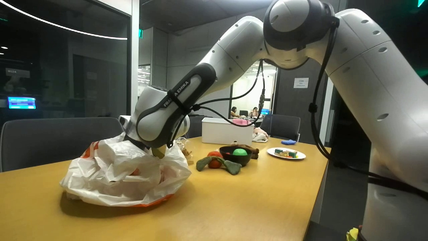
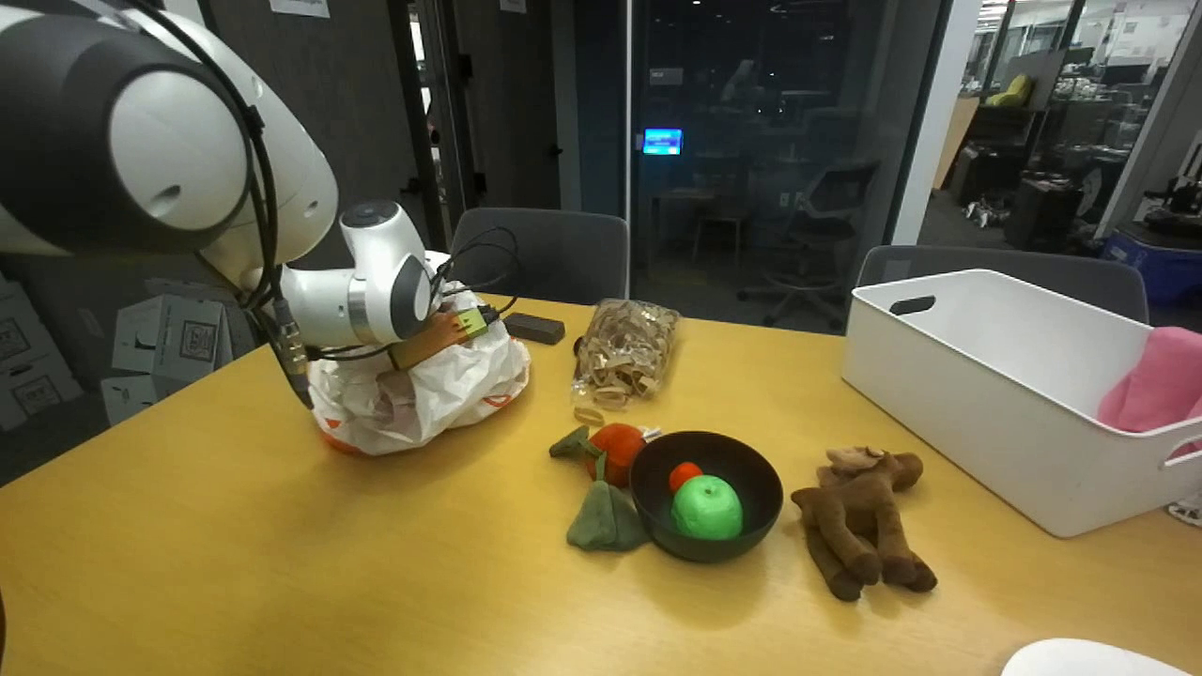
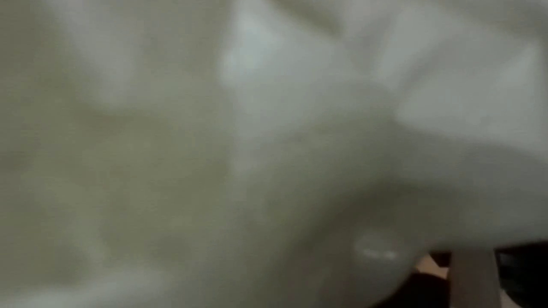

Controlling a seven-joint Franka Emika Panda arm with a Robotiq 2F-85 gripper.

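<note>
A crumpled white plastic bag with orange markings lies on the near left of the table. The end of my arm reaches down into its mouth, and the gripper's fingers are hidden by the plastic in both exterior views. In the second exterior view the same bag bunches around the hand. Blurred, pale plastic fills most of the wrist view, with only dark shapes at the lower right. How the fingers stand does not show, nor does anything between them.
Right of the bag are a red-orange plush with green leaves, a black bowl holding a green fruit, and a brown stuffed animal. A clear packet and a white bin stand farther back. The front tabletop is otherwise clear.
</note>
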